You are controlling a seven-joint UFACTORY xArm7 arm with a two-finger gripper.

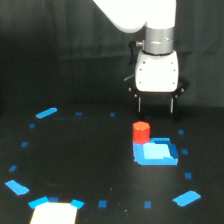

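My gripper hangs from the white arm in the upper right of the view. Its two thin dark fingers stand wide apart, with nothing visible between them. Below and a little to the left is a small red block. It is at the back left corner of a blue square tray that has a pale blue inside. Whether the block rests in the tray or against its edge, I cannot tell. A clear gap separates the fingertips from both.
Flat blue strips lie on the black surface at the far left, near left and near right. Several small blue squares are scattered about. A pale block is cut off by the bottom edge. The middle left is mostly clear.
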